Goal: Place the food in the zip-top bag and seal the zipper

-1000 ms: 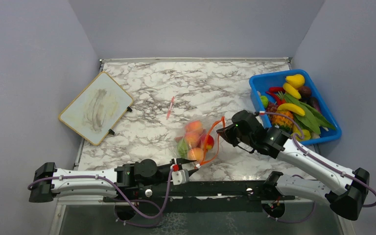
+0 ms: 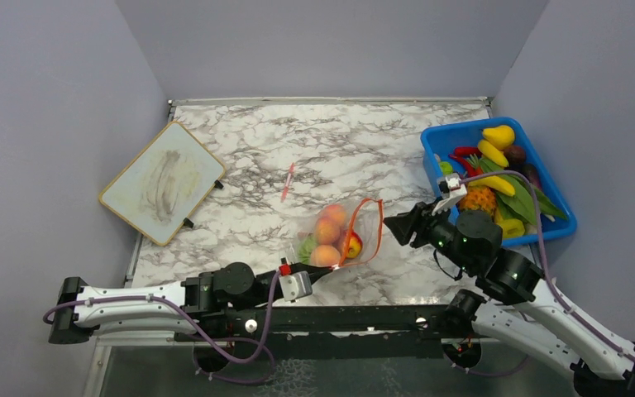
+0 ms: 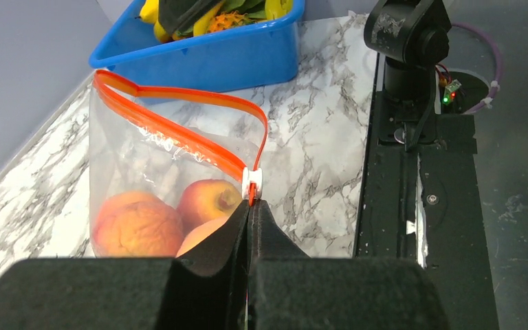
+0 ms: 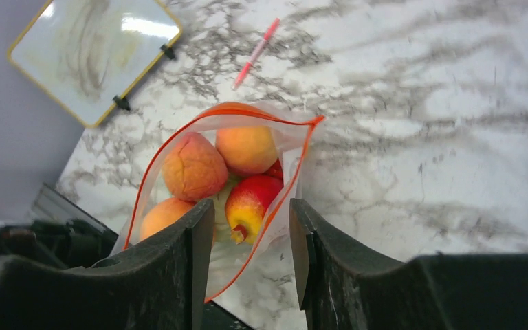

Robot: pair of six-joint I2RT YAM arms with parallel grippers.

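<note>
The zip top bag [image 2: 335, 231] stands near the table's front with its orange zipper rim [image 3: 179, 137] spread open. Peaches [image 4: 194, 165] and a red-yellow fruit [image 4: 253, 199] are inside, plus something green in the top view. My left gripper is shut on the bag's zipper end, just below the white slider [image 3: 251, 180]. My right gripper is open above the bag's right side, with the rim visible between its fingers in the right wrist view.
A blue tray [image 2: 566, 227] of assorted produce stands at the right. A whiteboard [image 2: 161, 182] lies at the left and a pink pen [image 2: 288, 180] behind the bag. The back of the table is clear.
My right gripper has let go of the bag's right rim, opened and lifted away to the right. The left gripper has shifted slightly left, and the bag's rim moved a little.
</note>
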